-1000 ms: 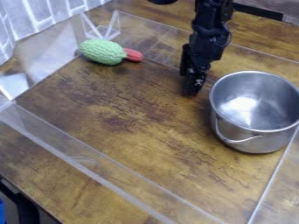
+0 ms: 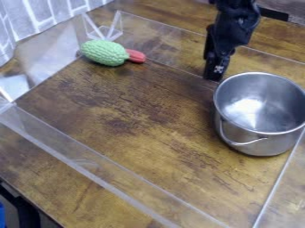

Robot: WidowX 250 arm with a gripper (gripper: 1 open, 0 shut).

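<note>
My black gripper (image 2: 216,62) reaches down from the top of the view, just behind a steel pot (image 2: 259,111) on the right. Whether it is open or shut, and whether anything is between its fingers, I cannot tell. A green textured toy (image 2: 103,52) with a red end (image 2: 136,57) lies at the back left, apart from the gripper.
The wooden table (image 2: 119,125) is bare in the middle and front. Clear plastic walls (image 2: 84,165) run round the work area, and a wooden edge lies at the back.
My gripper has risen a little and shifted slightly right over the last second. The pot and the toy have not moved.
</note>
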